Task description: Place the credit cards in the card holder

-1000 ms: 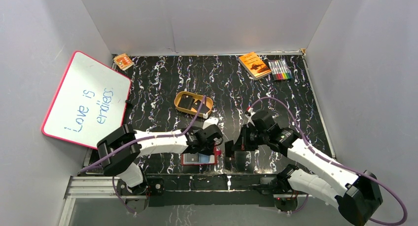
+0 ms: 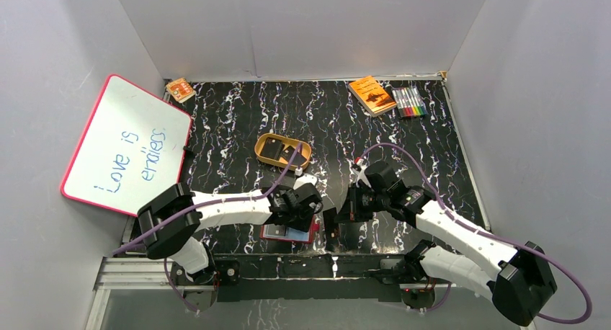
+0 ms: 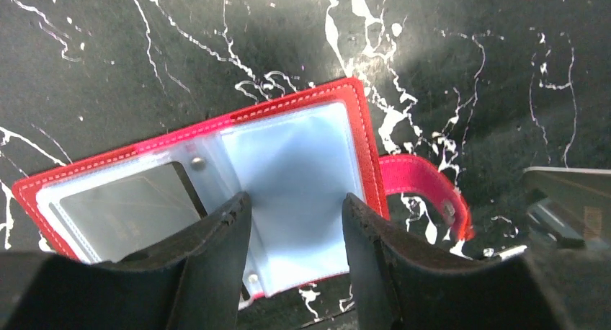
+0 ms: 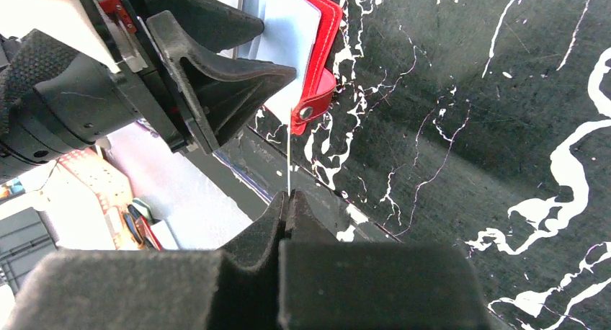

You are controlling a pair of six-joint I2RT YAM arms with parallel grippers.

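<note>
The red-edged card holder lies spread flat near the front table edge, its clear pockets facing up. One dark card sits in its left side; the right pocket looks empty. My left gripper is part open just above that right pocket, nothing gripped between its fingers. To the right of the holder, my right gripper is shut on a black card, which stands edge-on as a thin line in the right wrist view. The card's end is close to the holder's strap; contact cannot be judged.
Behind the left arm stands a tan tray with more black cards. An orange book and several markers lie at the back right. A whiteboard leans at the left. The table's back centre is clear.
The left arm shifted left. The holder lies slightly further left than a second ago. My right gripper, with its card, has also moved slightly left.
</note>
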